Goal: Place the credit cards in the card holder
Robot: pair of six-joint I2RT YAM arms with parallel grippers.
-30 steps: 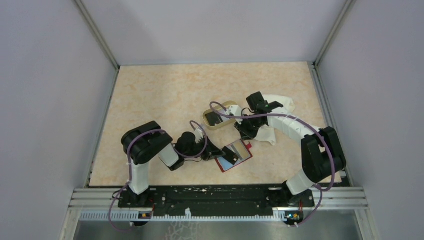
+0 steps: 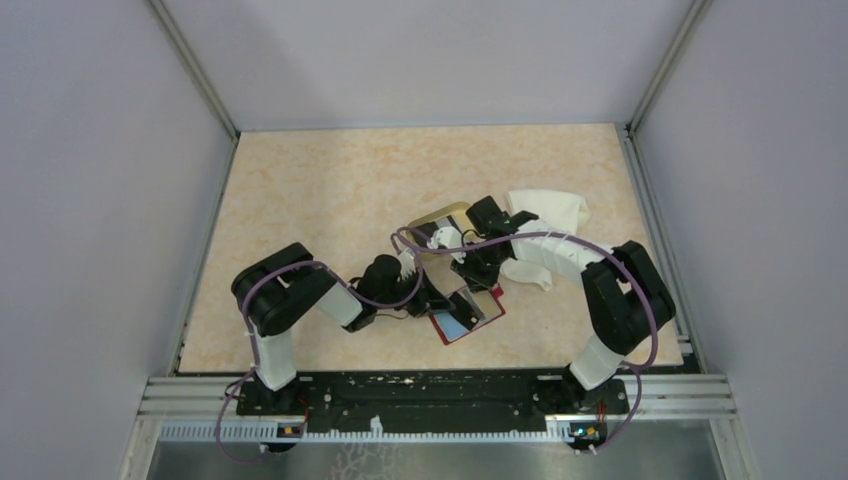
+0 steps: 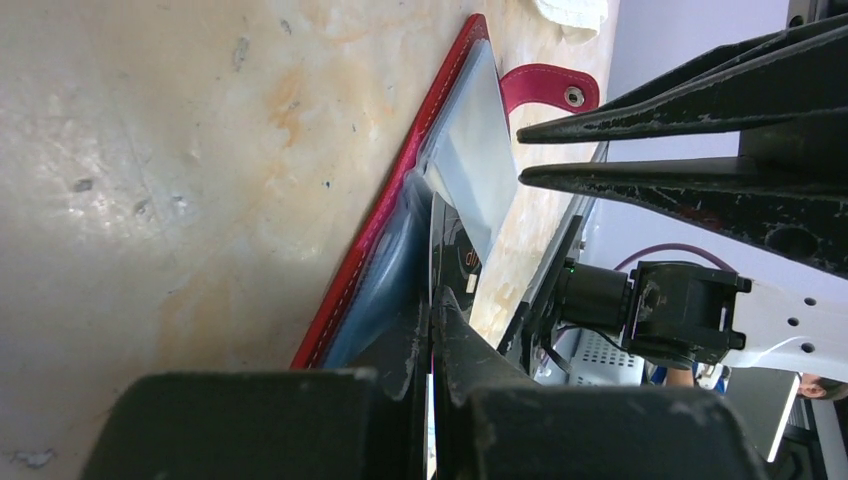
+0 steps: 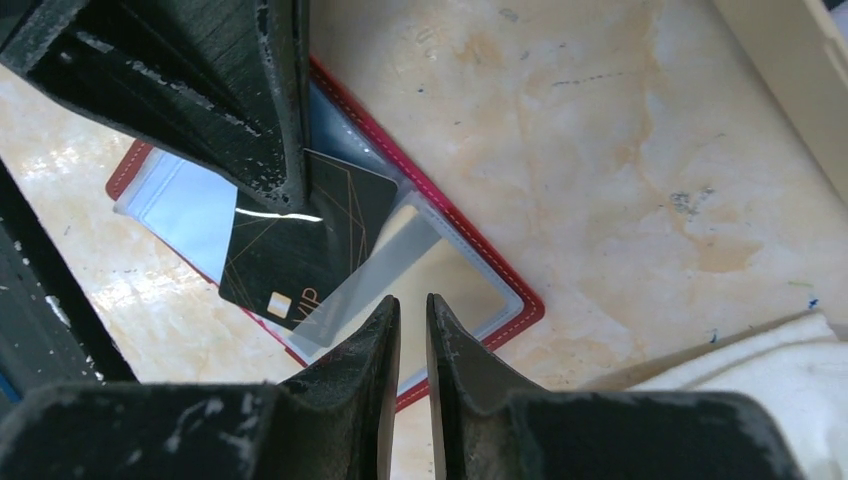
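The red card holder (image 4: 522, 305) lies open on the table, with clear sleeves and a pale card area. A black VIP card (image 4: 300, 230) sits partly under a clear sleeve. My left gripper is shut at the black card's edge, which appears between or just behind its fingertips; in the right wrist view its tip is over that card. My right gripper is over the holder's pale end, its fingers slightly apart with nothing seen between them.
A tan tray (image 2: 416, 222) with dark cards stands behind the holder, partly under the right arm. A white cloth (image 2: 550, 205) lies at the right. The table's left and back are clear.
The right gripper has moved left and down toward the holder and over its right end. The left arm has shifted slightly at the holder.
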